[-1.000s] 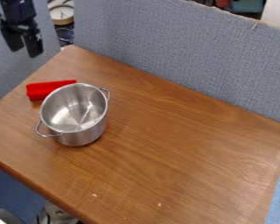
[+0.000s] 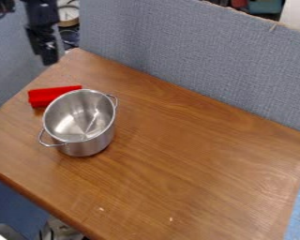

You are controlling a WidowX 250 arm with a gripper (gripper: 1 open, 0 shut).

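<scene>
My black gripper (image 2: pixel 44 52) hangs at the top left of the camera view, blurred, above and behind the table's far left corner, with nothing visible between its fingers; it appears open. A red object (image 2: pixel 50 94) lies on the wooden table at the left. Just in front of it stands a steel pot (image 2: pixel 79 122) with two side handles, apart from my gripper.
The table (image 2: pixel 202 164) is clear across its middle and right. A grey padded wall (image 2: pixel 190 66) runs along the back, and a blue strip (image 2: pixel 296 206) lies at the right edge.
My gripper moved right and slightly down toward the red object. The pot and red object have not visibly moved.
</scene>
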